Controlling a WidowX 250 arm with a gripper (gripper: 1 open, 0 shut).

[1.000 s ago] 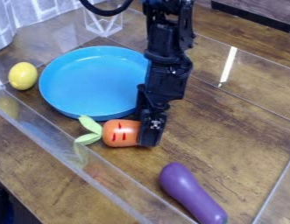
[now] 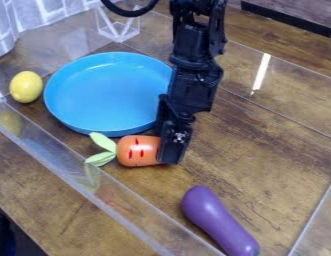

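An orange toy carrot [image 2: 138, 151] with red marks and pale green leaves lies on the wooden table in front of a blue plate [image 2: 88, 85]. My black gripper [image 2: 171, 145] is down at the carrot's right end, open, its fingers close around or against that end; whether they touch it I cannot tell.
A yellow lemon [image 2: 26, 86] sits left of the plate. A purple eggplant [image 2: 219, 220] lies at the front right. Clear panels edge the table at left and front. The table to the right of my gripper is bare.
My arm has shifted very slightly at the carrot; the carrot, plate and other objects look unmoved.
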